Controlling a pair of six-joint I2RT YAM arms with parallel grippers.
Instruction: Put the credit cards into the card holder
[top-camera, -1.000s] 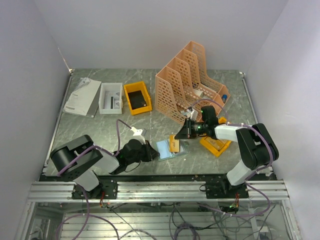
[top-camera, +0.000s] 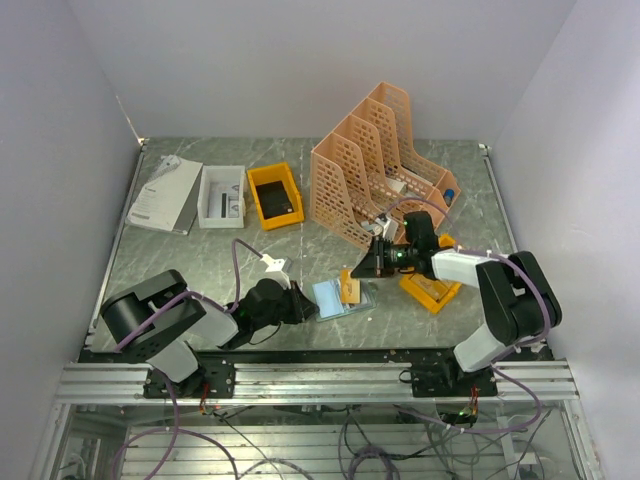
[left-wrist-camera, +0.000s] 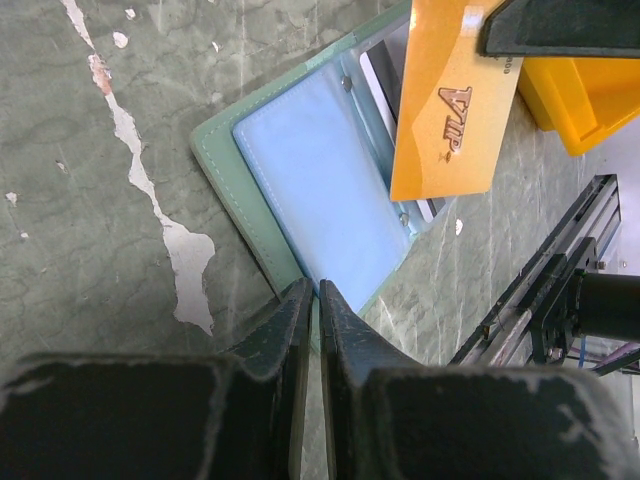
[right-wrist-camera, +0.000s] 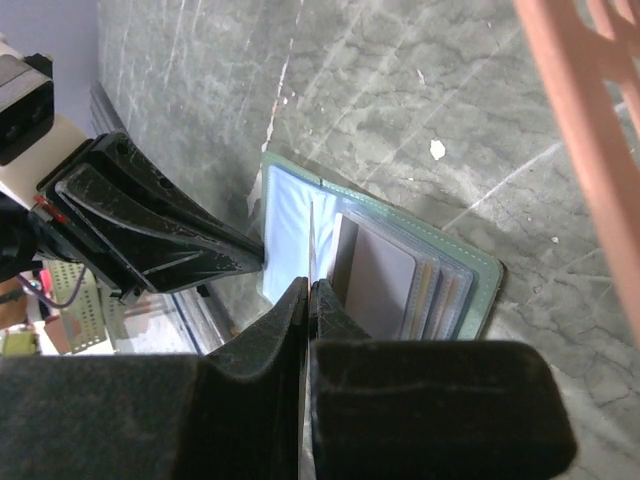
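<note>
The card holder (top-camera: 328, 298) lies open on the table, a pale blue panel (left-wrist-camera: 320, 170) beside clear sleeves with pale cards (right-wrist-camera: 385, 275). My left gripper is shut on the holder's near edge. My right gripper is shut on an orange card, held upright over the sleeves; in the right wrist view it shows edge-on as a thin line.
A pink divider rack (top-camera: 355, 170) stands behind. A yellow tray (top-camera: 430, 300) sits under the right arm. A yellow bin (top-camera: 283, 215), white box (top-camera: 222, 172) and papers (top-camera: 160, 200) lie at back left.
The orange card in my right gripper has shifted very slightly over the holder. The left arm has not visibly moved.
</note>
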